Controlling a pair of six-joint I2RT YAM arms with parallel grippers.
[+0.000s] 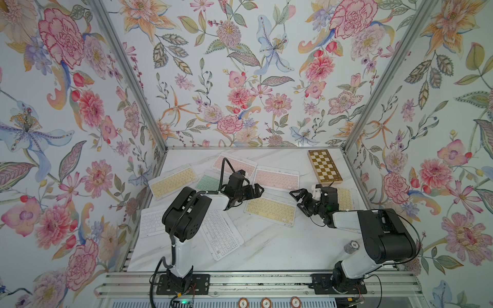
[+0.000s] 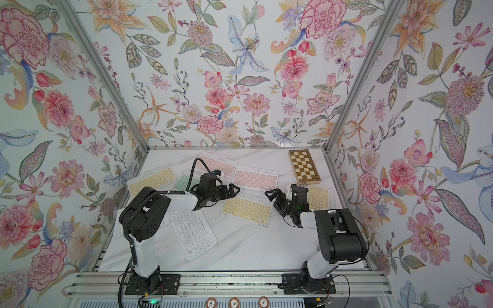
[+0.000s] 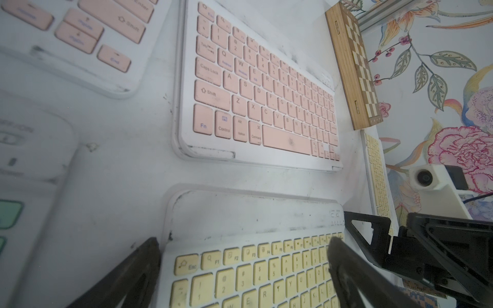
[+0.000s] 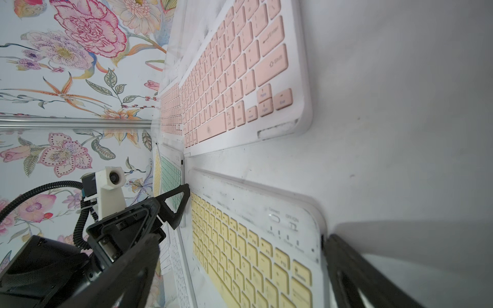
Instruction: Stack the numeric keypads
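Observation:
A white keyboard with yellow keys (image 1: 270, 211) lies flat in the middle of the table. At its left end, my left gripper stands open, its blurred fingers (image 3: 131, 279) spread apart over the board. Opposite, by the right end of the same keyboard (image 4: 256, 246), my right gripper is open too, one finger (image 4: 354, 272) close to or touching the end edge. Just behind lies a pink-keyed keyboard (image 3: 262, 97). A second pink one (image 1: 241, 166) and a green-keyed one (image 1: 208, 181) are partly hidden behind the left arm.
White-keyed keyboards (image 1: 220, 236) lie at the front left and another yellow one (image 1: 173, 181) at the back left. One more yellow keyboard (image 1: 346, 199) sits under the right arm. A chessboard box (image 1: 324, 166) and a small can (image 1: 351, 247) stand right. The front middle is bare.

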